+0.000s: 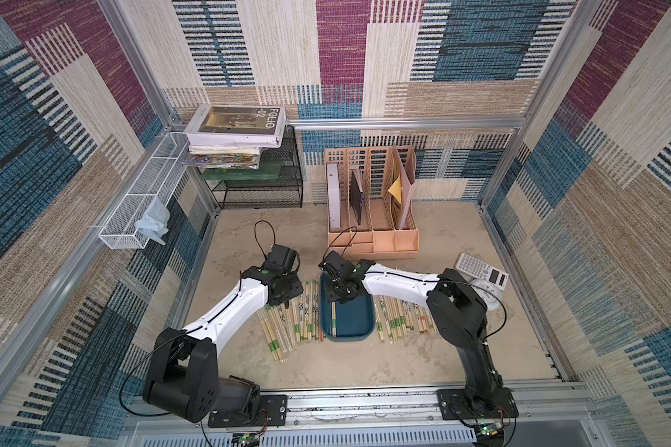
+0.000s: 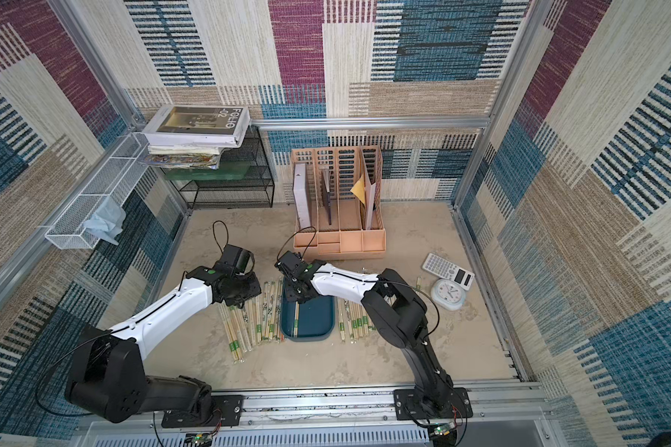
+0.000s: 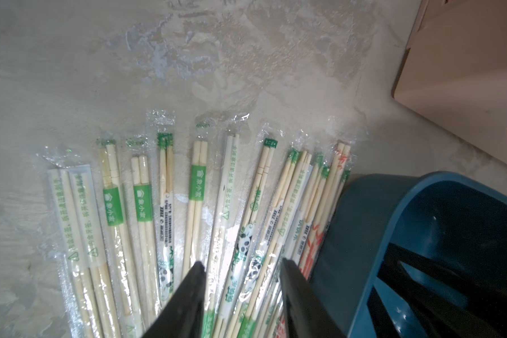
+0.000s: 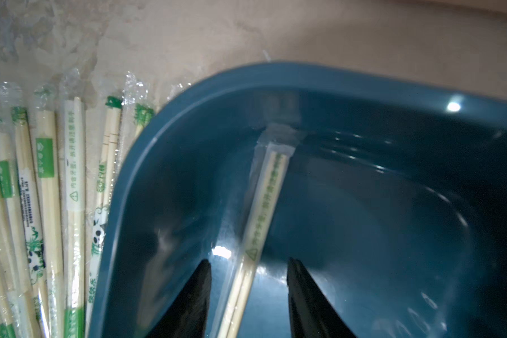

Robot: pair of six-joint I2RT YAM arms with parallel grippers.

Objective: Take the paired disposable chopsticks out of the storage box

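One wrapped pair of chopsticks (image 4: 260, 219) lies lengthwise in the blue storage box (image 1: 360, 336), toward its left side. Over this pair is my right gripper, open, a finger on either side in the right wrist view. My left gripper hangs over a row of wrapped chopsticks (image 3: 197, 183) left of the box. Its fingers stand apart, and I see nothing gripped between them; some packets show in the gap. The lower end of the pair in the box is cut off in the right wrist view.
More wrapped chopsticks (image 1: 395, 316) lie right of the box. Behind it stands a pink desk organizer (image 1: 384, 240). A calculator (image 1: 482, 269) and a small white alarm clock (image 2: 449, 294) sit at the right. The table's front strip is clear.
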